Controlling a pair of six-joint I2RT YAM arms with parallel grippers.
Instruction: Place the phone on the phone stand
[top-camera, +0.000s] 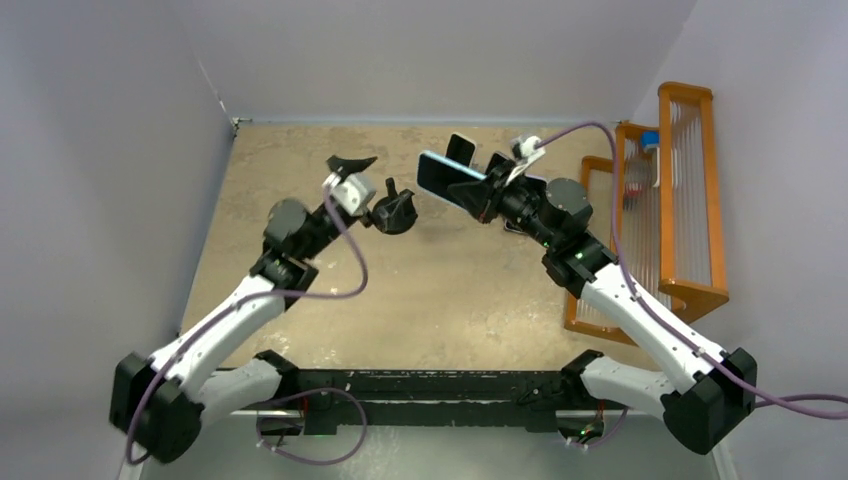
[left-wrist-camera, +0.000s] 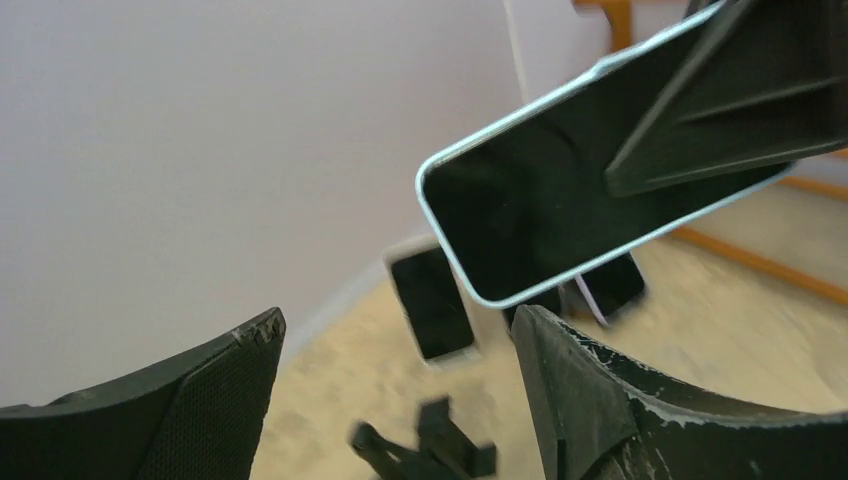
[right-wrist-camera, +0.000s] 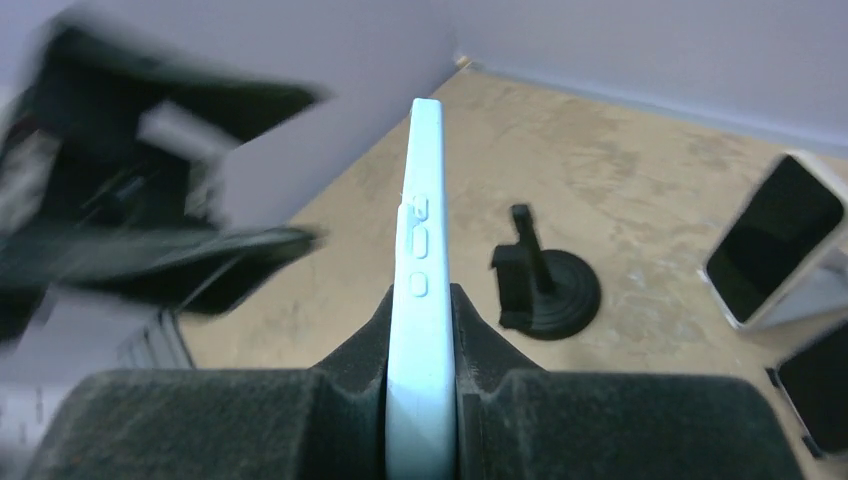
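A phone with a black face and pale blue edge (top-camera: 447, 180) hangs in the air, my right gripper (top-camera: 480, 198) shut on one end of it. In the right wrist view the phone's blue side (right-wrist-camera: 420, 230) stands edge-on between the fingers. Its free end points left, toward the black phone stand (top-camera: 395, 213), which rests on the table with a round base and upright post (right-wrist-camera: 562, 290). Left of the stand, my left gripper (top-camera: 362, 178) is open and empty. In the left wrist view its fingers (left-wrist-camera: 215, 400) are well apart, the phone beyond them.
More phones lie at the back, one of them a black-faced phone (top-camera: 461, 149) leaning in a white holder. A wooden rack (top-camera: 690, 190) stands along the right wall. The table's front and left areas are clear.
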